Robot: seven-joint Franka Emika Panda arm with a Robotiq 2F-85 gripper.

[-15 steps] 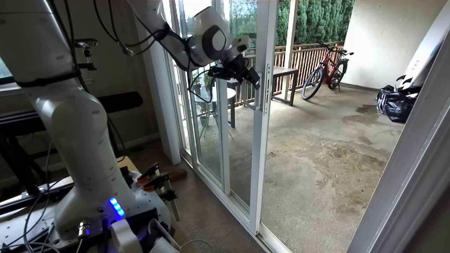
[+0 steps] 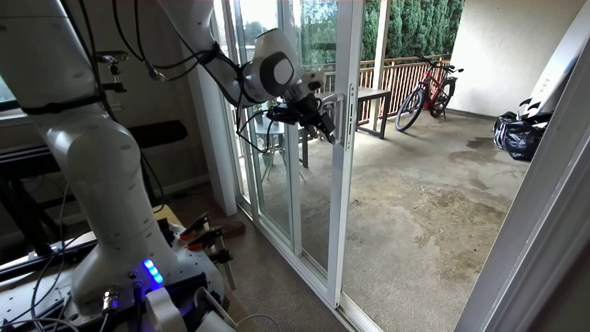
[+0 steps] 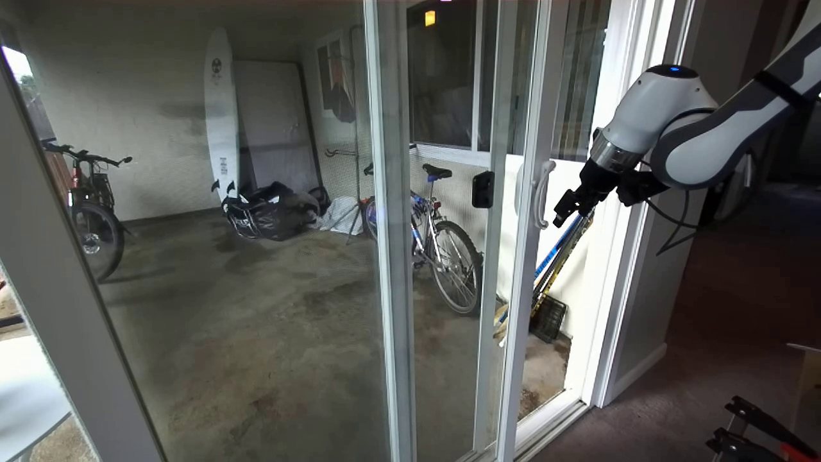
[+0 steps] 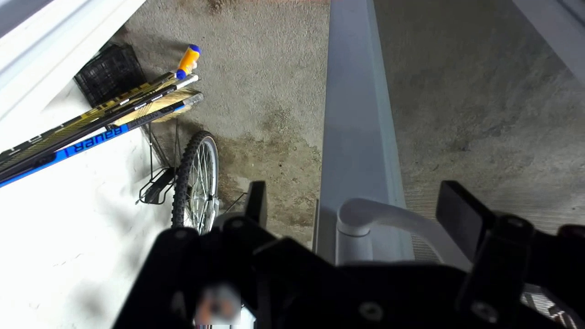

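Note:
A glass sliding door with a white frame (image 2: 336, 232) stands partly open. Its pale curved handle (image 3: 543, 192) is mounted upright on the frame's edge. My black gripper (image 2: 323, 134) is tilted downward on the room side of the handle, at about its height. In the wrist view the gripper is open, its two fingers wide apart. The handle (image 4: 392, 211) shows in the gap between them, its curved arm reaching toward the right finger (image 4: 459, 219). In exterior view 2 the gripper (image 3: 567, 212) appears slightly apart from the handle; contact cannot be told.
The doorway opens on a bare concrete patio (image 2: 420, 221). Hockey sticks (image 4: 104, 120) and a bicycle wheel (image 4: 198, 183) are outside, by the white wall. A red bicycle (image 2: 428, 94) and black bags (image 2: 520, 138) stand farther off. Clamps (image 2: 204, 238) sit beside the robot's base.
My gripper has come down from the handle's upper part to its lower part, slightly leftward in exterior view 1. The door has not visibly moved.

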